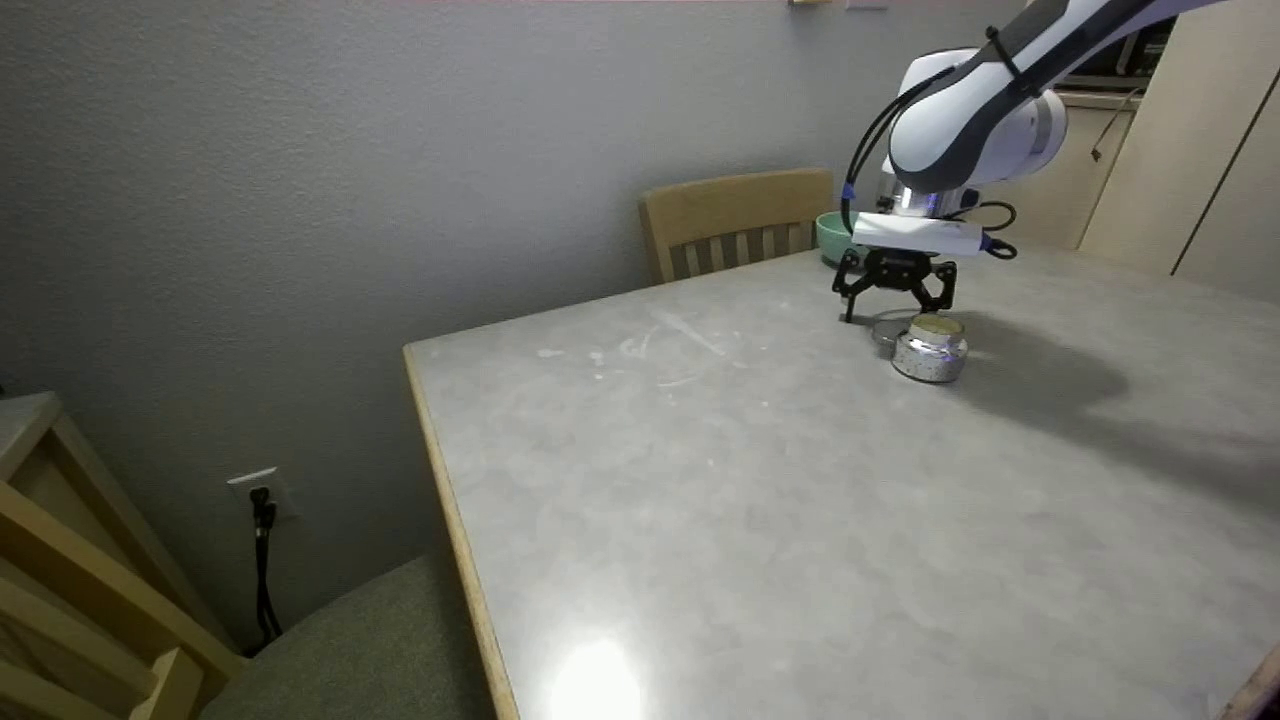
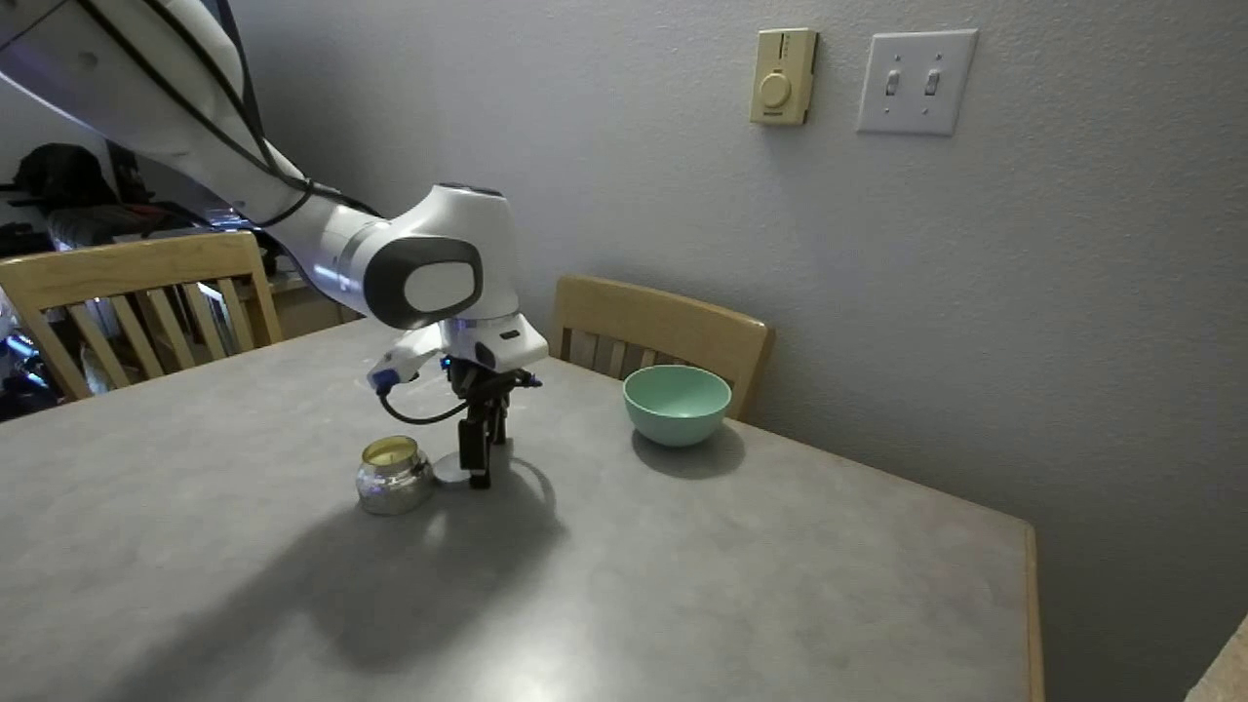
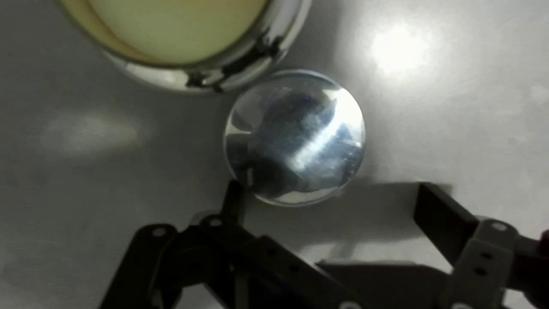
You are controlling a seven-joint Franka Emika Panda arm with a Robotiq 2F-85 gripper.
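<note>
A round silvery lid (image 3: 296, 136) lies flat on the table, close beside a silver candle jar (image 2: 394, 478) with pale yellow wax inside. The jar stands upright without a cover; only part of its rim and wax shows at the top of the wrist view. My gripper is open, low over the table by the lid, its fingers spread wide. In the wrist view the left fingertip appears right at the lid's lower left edge; whether it touches I cannot tell. The right fingertip is well clear of the lid, over bare table. Nothing is held.
A green bowl (image 2: 676, 406) stands near the table's wall-side edge, looking empty. Behind it is a wooden chair (image 2: 661, 322). Wide stretches of the grey table (image 1: 720, 516) are clear.
</note>
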